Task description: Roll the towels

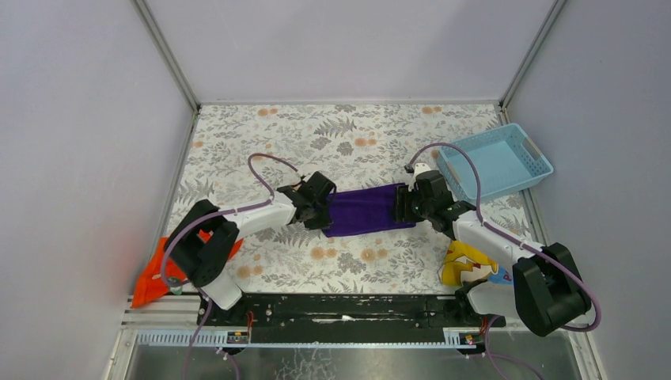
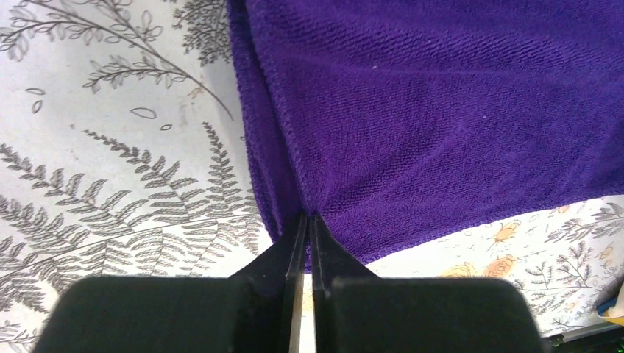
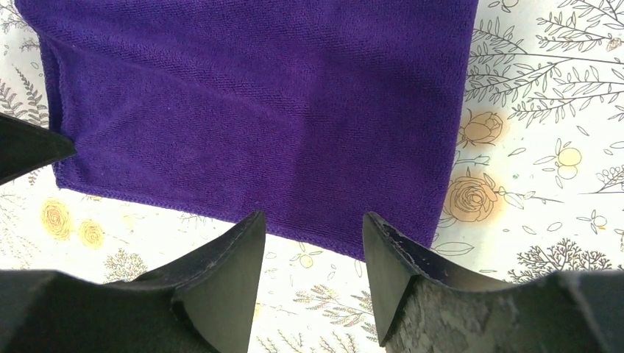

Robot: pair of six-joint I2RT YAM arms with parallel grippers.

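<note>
A purple towel [image 1: 364, 211] lies flat in the middle of the table, with a narrow folded edge along its left side [image 2: 265, 147]. My left gripper [image 1: 323, 222] is down on that left edge; in the left wrist view its fingertips [image 2: 302, 228] are together at the fold, nothing clearly visible between them. My right gripper [image 1: 403, 204] is over the towel's right end; in the right wrist view its fingers [image 3: 228, 287] stand apart near the near edge, nothing between them.
A light blue basket [image 1: 494, 162] sits at the back right. An orange cloth [image 1: 150, 281] lies at the front left, a yellow and blue cloth [image 1: 467, 261] at the front right. The table's back and left middle are otherwise clear.
</note>
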